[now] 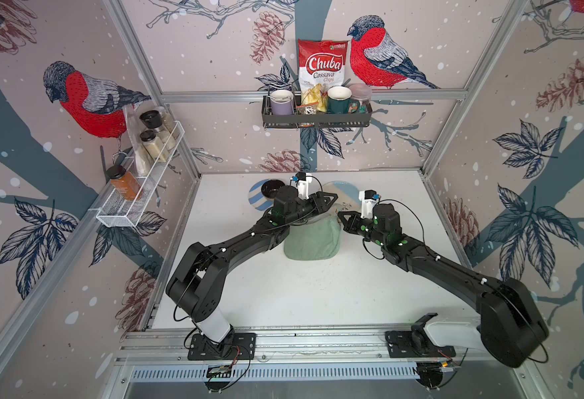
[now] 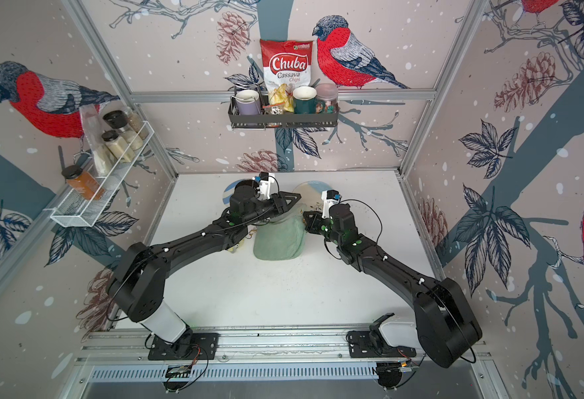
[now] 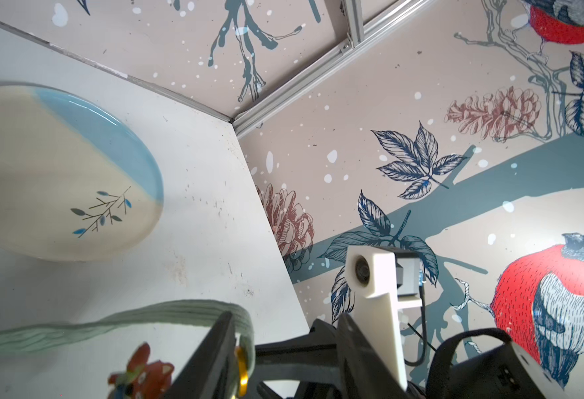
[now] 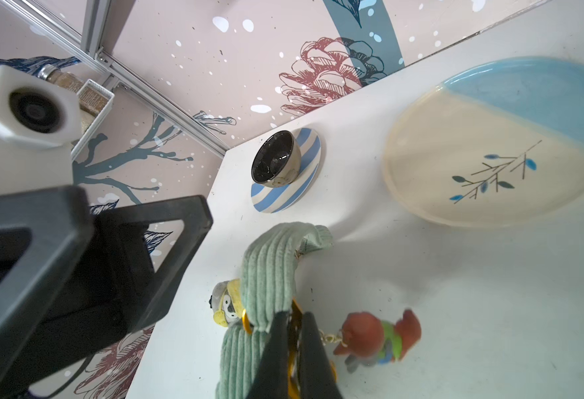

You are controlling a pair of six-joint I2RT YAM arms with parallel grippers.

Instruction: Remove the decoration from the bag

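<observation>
The pale green bag (image 1: pixel 311 242) hangs between the arms; its corduroy strap (image 4: pixel 268 266) carries gold hardware. A red-headed toy decoration (image 4: pixel 365 335) hangs there on a gold chain, with a yellow figure (image 4: pixel 226 302) behind the strap. My left gripper (image 1: pixel 326 198) is open; in the left wrist view one finger is beside the strap and gold piece, with nothing clearly between the fingers. My right gripper (image 1: pixel 345 219) is shut at the gold hardware by the chain, which shows between its fingertips in the right wrist view.
A blue-and-cream plate (image 4: pixel 484 166) and a bowl (image 4: pixel 272 159) on a striped plate lie at the back. A wall rack (image 1: pixel 315 121) and a white side shelf (image 1: pixel 115 212) hold containers. The table's front is clear.
</observation>
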